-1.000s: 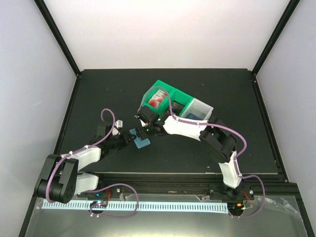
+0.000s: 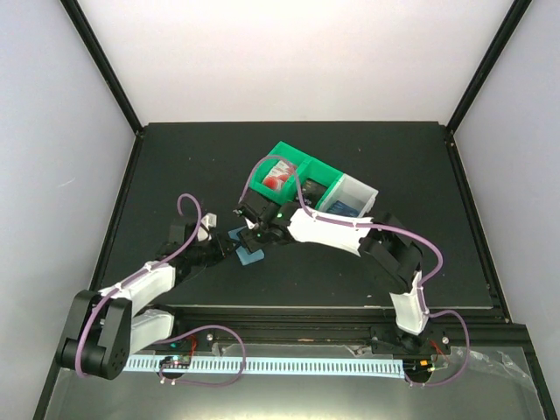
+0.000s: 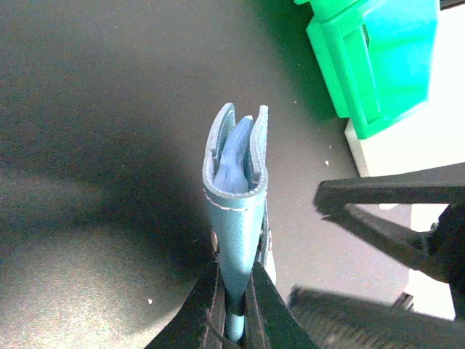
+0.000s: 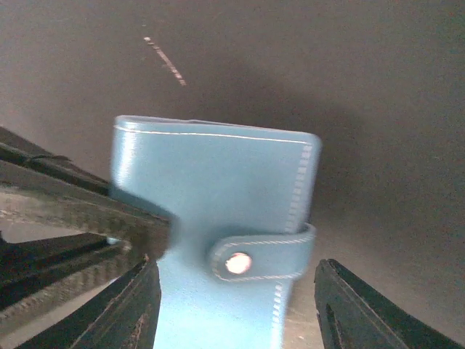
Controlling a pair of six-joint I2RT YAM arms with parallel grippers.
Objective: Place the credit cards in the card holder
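The light blue card holder hangs between the two grippers in the top view. My left gripper is shut on its lower part; in the left wrist view the holder appears edge-on and upright, its folds parted at the top. Facing the right wrist view, the holder shows a strap with a snap. My right gripper is open close to the holder, one finger on either side in that view, with no visible grip on it. Whether cards are inside cannot be made out.
Behind the arms stand two green bins and a white bin. A red-and-white item lies in one green bin, and a dark blue item in the white one. The black table is clear to the left and front.
The right gripper has come a little further left over the holder in the last second. The left gripper has barely moved and keeps its hold.
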